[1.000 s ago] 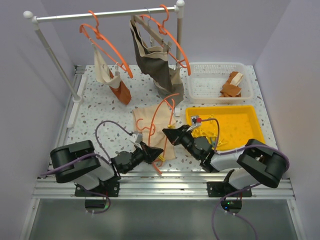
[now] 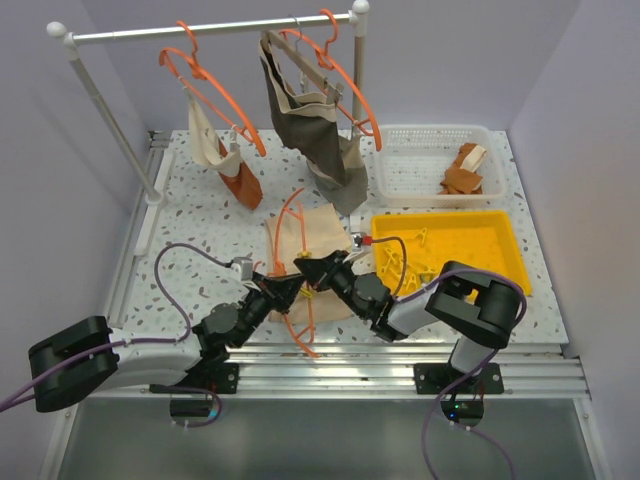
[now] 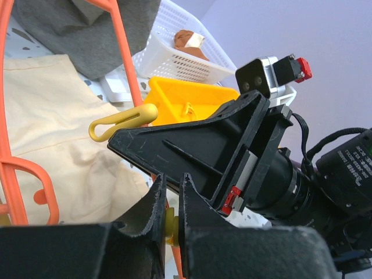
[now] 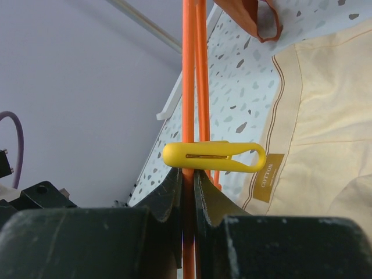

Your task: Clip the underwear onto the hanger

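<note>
An orange hanger (image 2: pixel 303 332) is held between both arms above the cream underwear (image 2: pixel 325 225), which lies flat on the table, its waistband marked COTTON in the right wrist view. My right gripper is shut on the hanger's orange bar, with a yellow clip (image 4: pixel 209 156) just beyond its tips. My left gripper has its fingertips close together around a yellow clip (image 3: pixel 170 229) low on the hanger; whether it grips it firmly is hard to tell. The right gripper's black body fills much of the left wrist view.
A rail at the back holds hangers with hanging garments (image 2: pixel 310 130). A yellow bin (image 2: pixel 475 250) with loose clips stands at the right, behind it a white basket (image 2: pixel 405 170) with brown cloth. The table's left part is clear.
Both grippers and the hanger have moved leftward over the underwear. The left arm has swung round.
</note>
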